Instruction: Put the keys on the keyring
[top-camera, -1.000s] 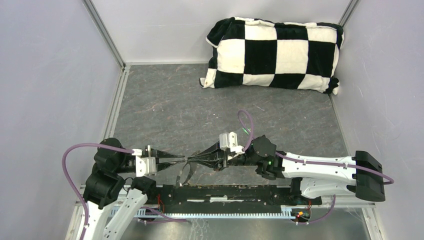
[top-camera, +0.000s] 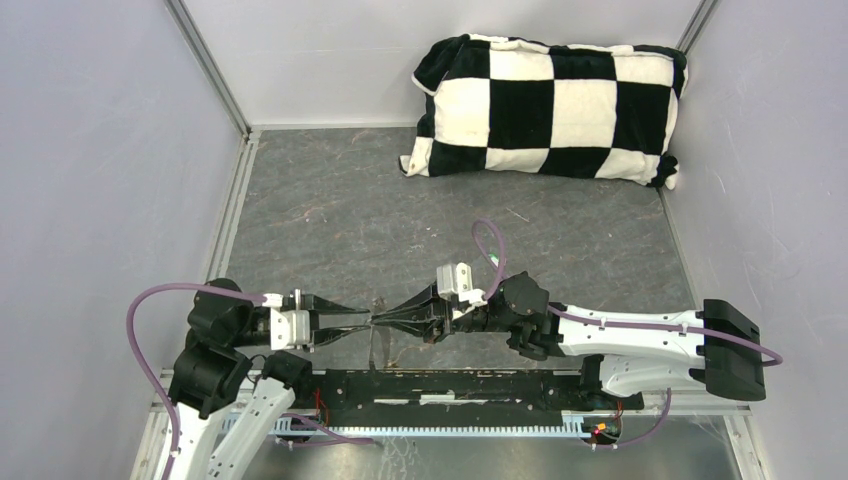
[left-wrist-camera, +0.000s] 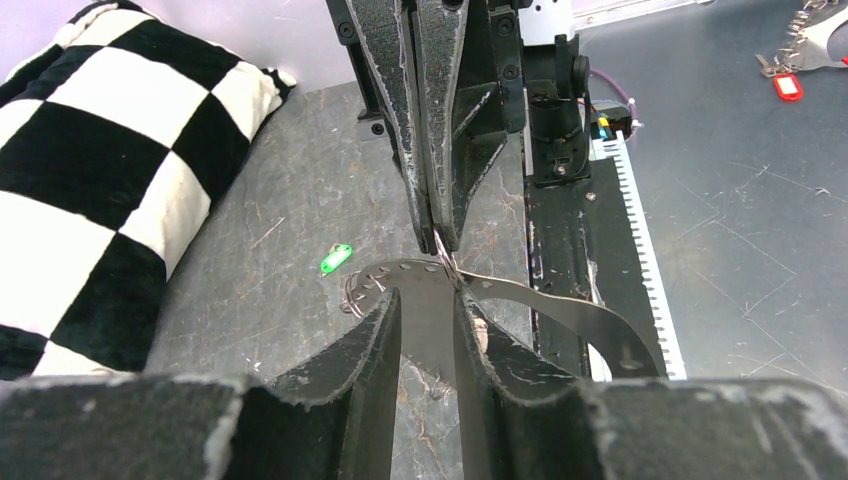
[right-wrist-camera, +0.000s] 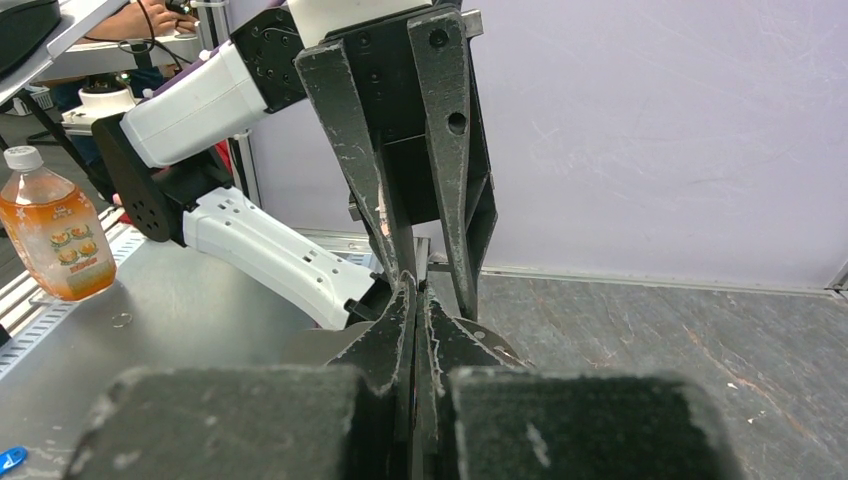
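Observation:
My right gripper is shut, and a thin shiny metal piece (left-wrist-camera: 444, 255) shows at its fingertips. Just below it hangs a flat, curved metal plate (left-wrist-camera: 590, 325) with small holes along one edge; how the two are joined is hard to see. My left gripper faces the right one closely, its fingers parted, with the hanging metal seen beyond the gap. In the right wrist view, the left fingers (right-wrist-camera: 448, 140) stand apart on either side of a narrow grey strip (right-wrist-camera: 421, 258). A green tag (left-wrist-camera: 336, 258) lies on the floor.
In the left wrist view, a bunch of keys (left-wrist-camera: 790, 48) with a red tag (left-wrist-camera: 788, 87) sits at the upper right. A checkered cushion (top-camera: 550, 108) rests against the back wall. The middle of the grey floor is clear.
The hanging metal plate has swung from a slant down-left to nearly straight down in the top view. The left fingers have spread wider. Both arms have barely moved.

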